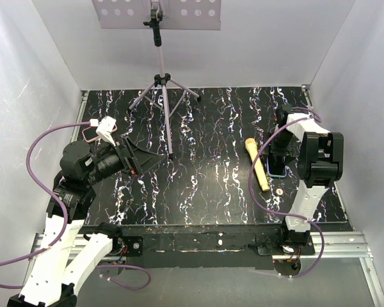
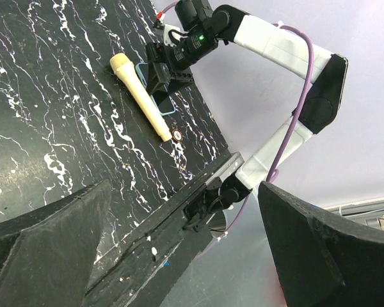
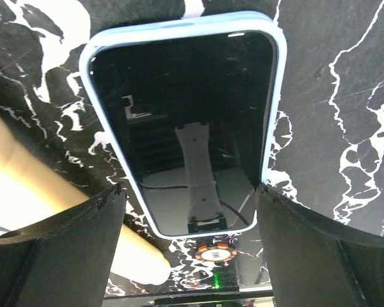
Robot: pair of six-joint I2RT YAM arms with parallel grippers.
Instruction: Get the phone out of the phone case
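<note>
The phone in its pale blue case lies screen up on the dark marbled table, at the right in the top view. My right gripper is low over it, fingers parted at either side of the lower part of the phone, the right finger at its edge; whether it grips is unclear. My left gripper hangs open over the left side of the table, with nothing between its fingers.
A yellow microphone-like stick lies just left of the phone. A small chip lies below it. A tripod stand stands at the back. The middle of the table is clear.
</note>
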